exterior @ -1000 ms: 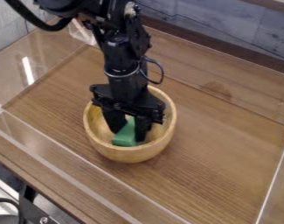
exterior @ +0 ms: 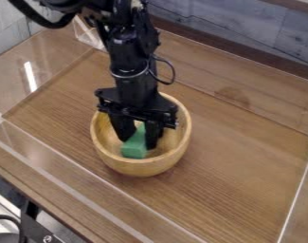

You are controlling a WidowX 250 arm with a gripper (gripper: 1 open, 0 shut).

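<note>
My black gripper (exterior: 137,128) is lowered into a round tan bowl (exterior: 141,163) near the middle of the view. A green object (exterior: 135,148) lies in the bowl, at the gripper's lower end and partly covered by it. The fingers are dark and overlap the bowl's inside, so I cannot see whether they are open or closed on the green object.
The wooden tabletop (exterior: 239,161) is clear to the right and left of the bowl. A pale object stands at the back left edge. Cables and a dark floor show at the lower left, beyond the table's edge.
The gripper and arm have shifted slightly to the left within the bowl. The bowl and green object look nearly unchanged.
</note>
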